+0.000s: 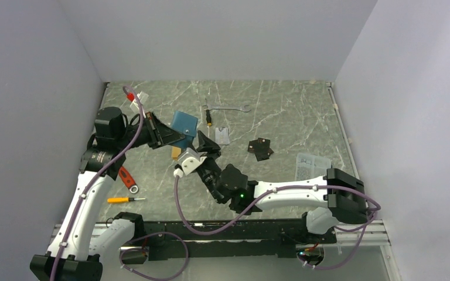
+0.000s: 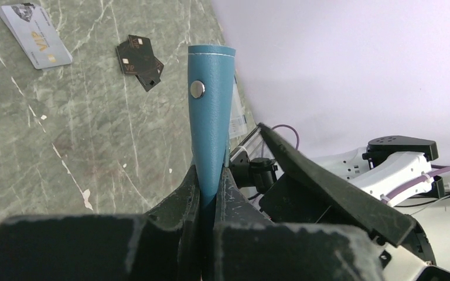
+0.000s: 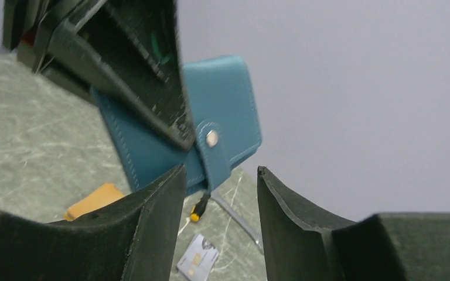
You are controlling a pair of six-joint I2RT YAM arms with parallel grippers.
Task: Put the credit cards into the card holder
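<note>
The blue card holder (image 1: 184, 124) is held up off the table, its snap strap fastened in the right wrist view. My left gripper is shut on the holder's lower end. Close beside the holder, my right gripper stands part open, and nothing shows between its fingers; the holder's strap (image 3: 214, 153) appears just beyond them. On the table lie silver VIP cards (image 2: 34, 35), black cards (image 2: 140, 60) in a loose pile, and gold-coloured cards (image 3: 96, 200) below the holder. Whether the holder contains any card is hidden.
A wrench (image 1: 227, 108) and a black-yellow screwdriver (image 1: 208, 117) lie toward the back. At left are a red-handled tool (image 1: 128, 180) and an orange screwdriver (image 1: 124, 199). A clear plastic box (image 1: 313, 167) stands at right; the table's right rear is clear.
</note>
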